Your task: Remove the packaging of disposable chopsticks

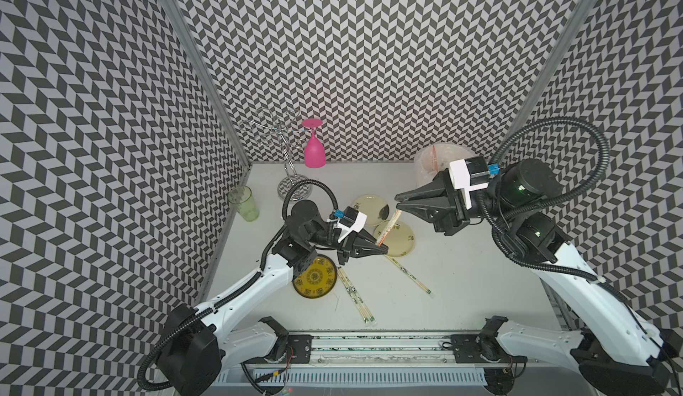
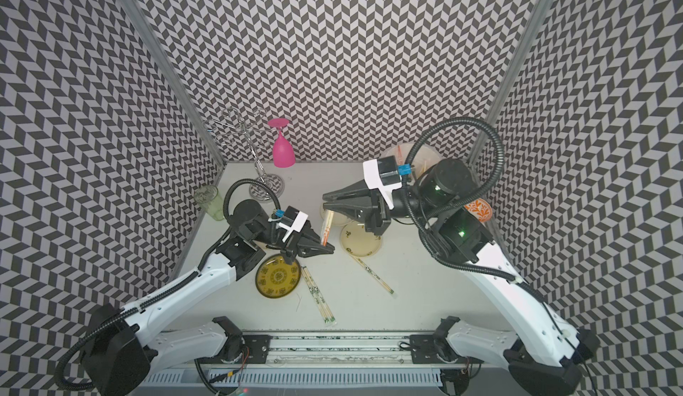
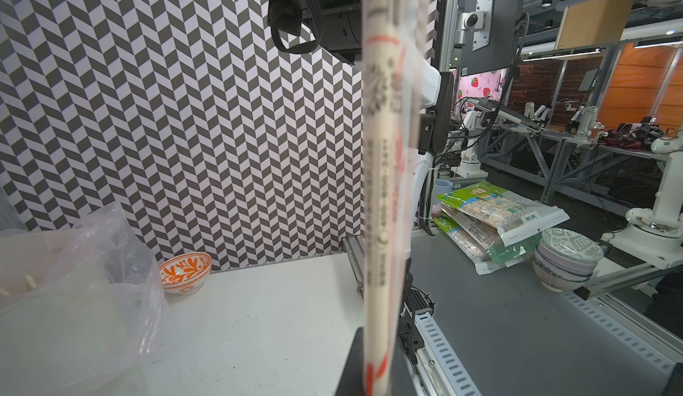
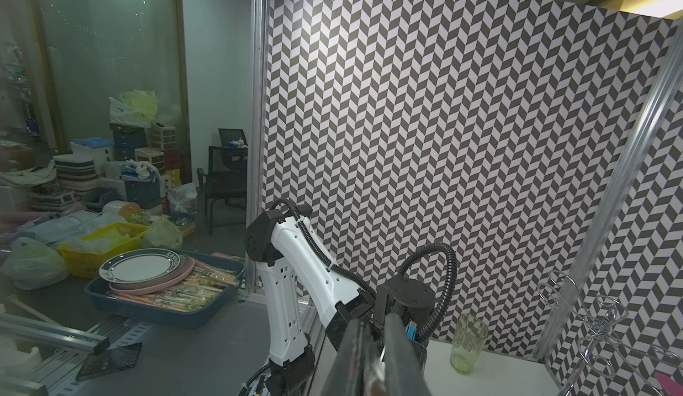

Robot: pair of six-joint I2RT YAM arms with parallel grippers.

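A wrapped pair of chopsticks (image 1: 390, 225) stands slanted between my grippers; in the left wrist view its printed wrapper fills the middle, blurred. My left gripper (image 1: 381, 248) is shut on its lower end. My right gripper (image 1: 400, 203) is at its upper end, its fingers much closer together around the tip; whether they grip it is unclear. More wrapped chopsticks lie on the table (image 1: 469, 268), a group (image 1: 355, 296) near the front and one (image 1: 409, 273) to its right.
A yellow plate (image 1: 315, 276), two pale plates (image 1: 402, 243), a glass (image 1: 247, 204), a pink goblet (image 1: 314, 150) and a metal stand (image 1: 291, 182) surround my arms. A bag-lined bin (image 3: 85, 310) and orange bowl (image 3: 185, 271) stand at right.
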